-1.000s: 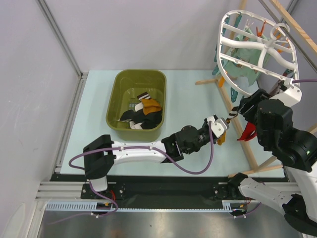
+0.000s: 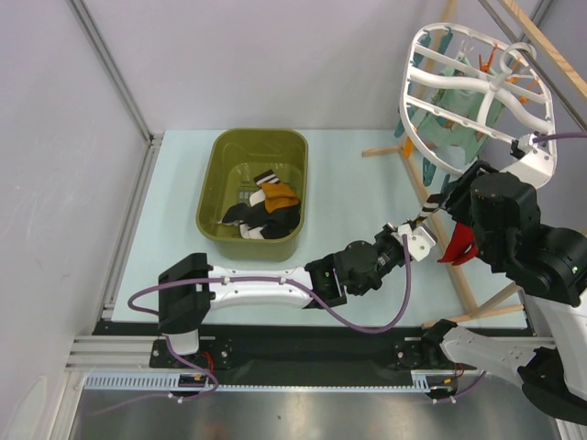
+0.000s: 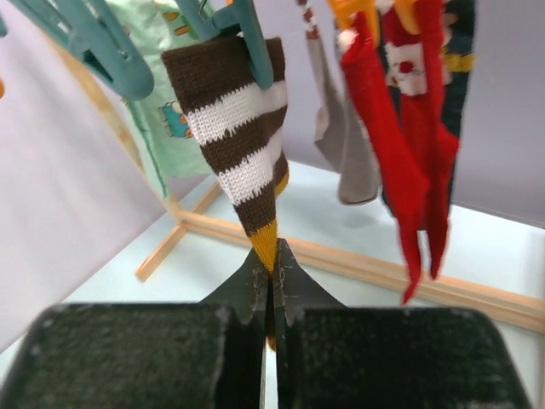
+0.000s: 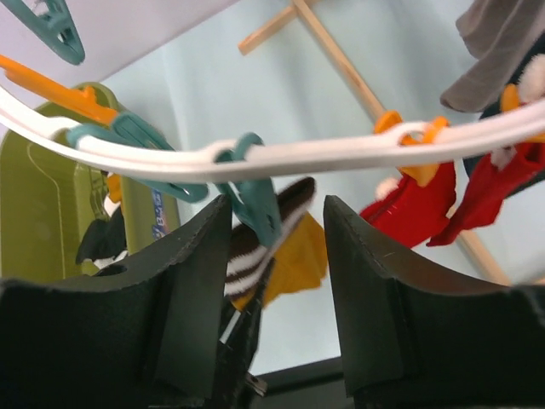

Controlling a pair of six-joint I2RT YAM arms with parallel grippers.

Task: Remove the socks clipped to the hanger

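A brown-and-white striped sock with a mustard end (image 3: 230, 115) hangs from a teal clip (image 3: 253, 47) on the white hanger (image 2: 404, 92). My left gripper is shut on the sock's lower, mustard part. In the right wrist view, my right gripper stands with its fingers apart, the teal clip (image 4: 258, 200) between their tips nearer the left finger and the sock behind it. Red socks (image 3: 383, 128) and a grey sock (image 3: 358, 166) hang to the right of the striped one in the left wrist view.
An olive bin (image 2: 209, 183) on the white table holds several removed-looking socks (image 2: 271, 206). The wooden stand (image 2: 459, 275) runs along the table's right side. A pale green patterned cloth (image 3: 166, 94) hangs behind the striped sock. Free table lies between bin and stand.
Over the last second my left gripper has shifted slightly right, toward the hanger. The right gripper moved a little. The hanger stays nearly in place.
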